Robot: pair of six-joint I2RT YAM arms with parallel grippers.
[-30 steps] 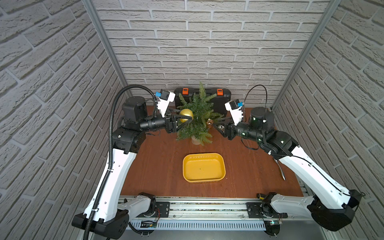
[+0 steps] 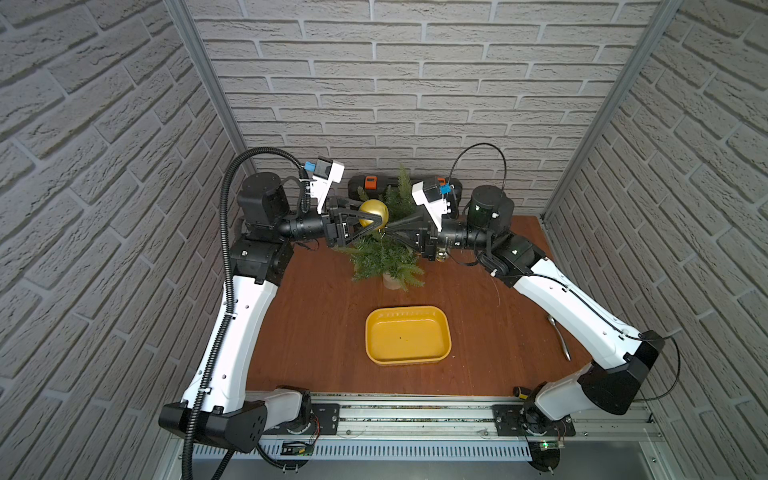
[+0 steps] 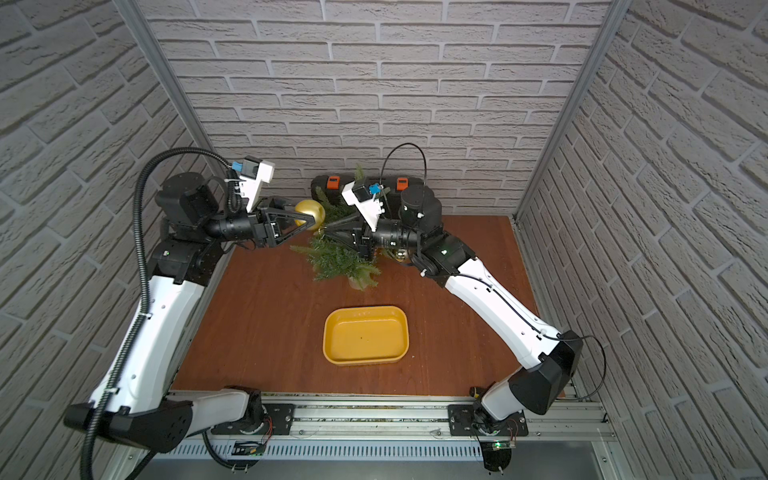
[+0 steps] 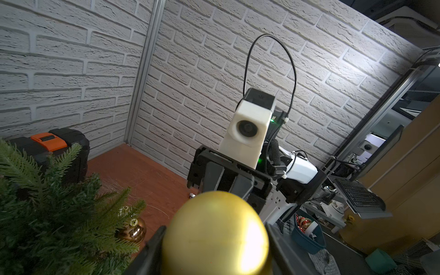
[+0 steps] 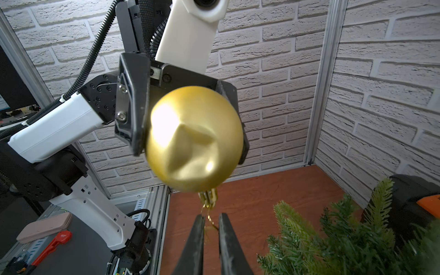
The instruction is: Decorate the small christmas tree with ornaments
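My left gripper point(image 2: 368, 220) is shut on a gold bauble point(image 5: 192, 137), held above the small tree point(image 2: 386, 260). My right gripper faces it from the right, its narrow fingertips part open at the bauble's cap and thin gold loop, just below the ball; whether they touch the loop I cannot tell. The tree stands at the back middle in a pale pot, with a copper bauble point(image 4: 133, 231) among its branches on one side.
An empty yellow tray point(image 2: 408, 336) lies in front of the tree. A black case point(image 4: 68, 151) with orange latches stands behind it. The table to the left of the tray is clear; to the right lies a silver spoon.
Both grippers have risen from a second ago, and the right one has moved leftward up to the bauble.
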